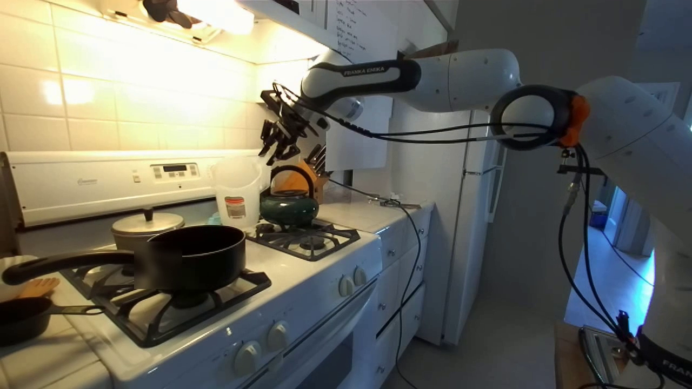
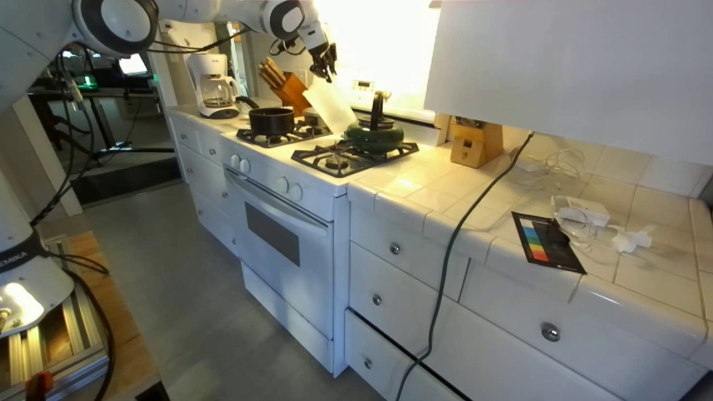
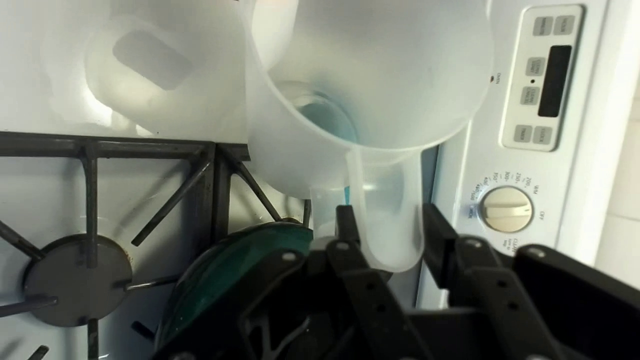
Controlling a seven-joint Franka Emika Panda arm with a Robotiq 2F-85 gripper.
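Note:
A translucent white plastic pitcher (image 1: 234, 188) with a red-and-grey label is at the rear of the stove, left of the green kettle. My gripper is shut on its handle (image 3: 393, 240), one finger on each side, in the wrist view. Looking into its open mouth there, I see a bluish patch near the bottom. Exterior view 2 shows the pitcher (image 2: 331, 106) leaning, below my gripper (image 2: 324, 63). Whether its base touches the stove I cannot tell.
The green kettle (image 1: 290, 208) stands on the right rear burner, close beside the pitcher. A black saucepan (image 1: 202, 262) is on the left front burner, and a lidded pot (image 1: 148, 227) behind it. The stove's control panel (image 3: 544, 78) rises along the back. The right front burner (image 1: 312, 243) is bare.

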